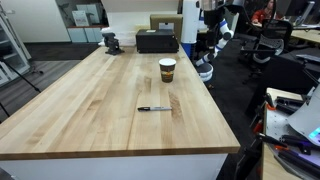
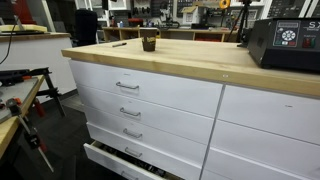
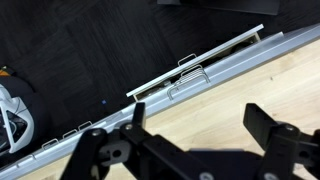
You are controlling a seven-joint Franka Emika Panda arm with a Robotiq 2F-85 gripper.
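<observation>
In the wrist view my gripper is open, its two black fingers wide apart with nothing between them. It looks down over the counter's edge, where the drawer fronts and their wire handles (image 3: 188, 78) run diagonally. On the wooden counter (image 1: 100, 95) stand a patterned paper cup (image 1: 167, 70), upright, and a dark pen (image 1: 154, 108) lying nearer the front. The second exterior view shows the lowest drawer (image 2: 115, 162) pulled partly out; its contents are mostly hidden. The drawers above it look closed.
A black box-shaped device (image 1: 157, 41) sits at the counter's far end, beside a small dark appliance (image 1: 112, 42). Much of the counter's left side is bare. Chairs (image 1: 268, 40) stand beyond the arm on the right.
</observation>
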